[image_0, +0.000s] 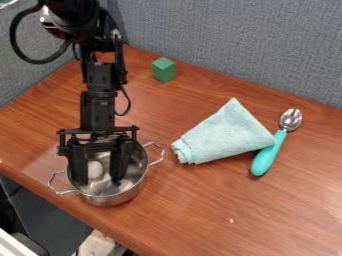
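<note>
A black gripper (107, 165) reaches straight down into a steel pot (112, 197) with two wire handles, on the wooden table near its front left edge. A pale, roundish object (94, 172) sits inside the pot, partly hidden by the dark fingers. Whether the fingers are closed on it or stand apart from it is unclear.
A folded light blue cloth (223, 133) lies right of the pot, beside a spoon with a teal handle (265, 160). A green block (164, 70) stands at the back. The wooden table (254, 220) is clear at the front right and left of the arm.
</note>
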